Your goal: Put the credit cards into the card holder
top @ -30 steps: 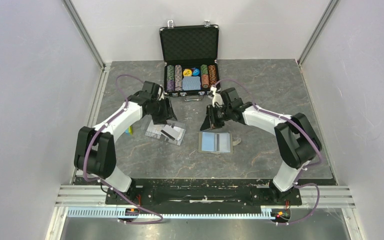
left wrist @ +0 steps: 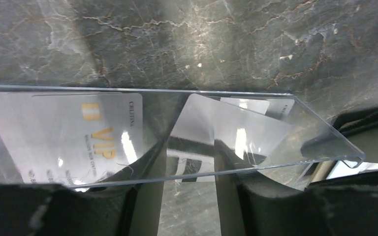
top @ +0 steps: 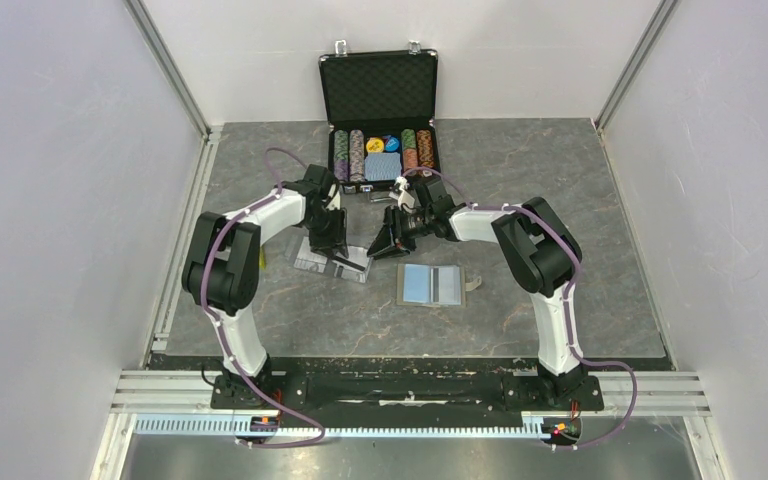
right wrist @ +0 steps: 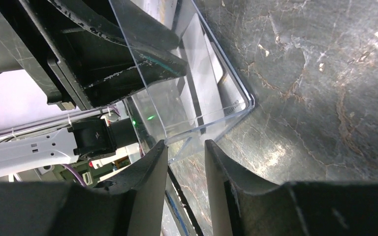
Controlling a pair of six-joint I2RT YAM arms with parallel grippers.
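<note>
A clear acrylic tray [left wrist: 325, 142] holds silver cards, a VIP stack [left wrist: 64, 132] at one side and loose cards [left wrist: 236, 123] at the other. My left gripper is over the tray's middle, part open, fingertips at the loose cards, seen through the plastic. My right gripper is part open at the tray's end, one fingertip by its rim; whether it touches cannot be told. The open card holder [top: 416, 284], with pale blue and clear sleeves, lies right of the tray on the table.
An open case of poker chips [top: 378, 90] stands at the back. A yellow item [top: 261, 258] is partly hidden by the left arm. The table's right side and front are mostly clear.
Both arms have moved inward: my left gripper down and right over the tray, my right gripper leftward to the tray's end.
</note>
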